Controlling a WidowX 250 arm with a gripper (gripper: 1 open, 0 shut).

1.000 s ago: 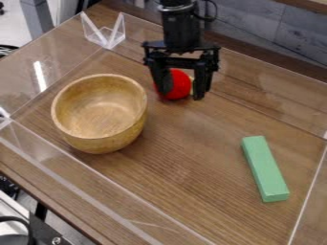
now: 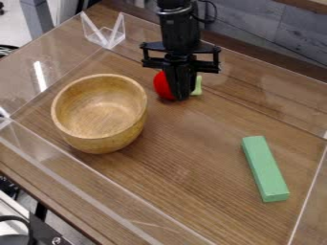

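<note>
The black gripper (image 2: 182,72) hangs at the upper middle, low over a red round object (image 2: 163,84) and a small pale green item (image 2: 196,86) at its right end, partly covering both. Its fingers look close together; whether anything is between them is hard to tell. A wooden bowl (image 2: 98,112) stands to the left, and a long green block (image 2: 263,168) lies at the right front.
A clear plastic V-shaped stand (image 2: 106,31) sits at the upper left of the wooden table (image 2: 179,191). The front middle of the table is clear. A wall or raised edge runs along the back right.
The gripper's fingers were spread wider about a second ago; now they are gathered close together above the red object. The bowl and green block have not moved.
</note>
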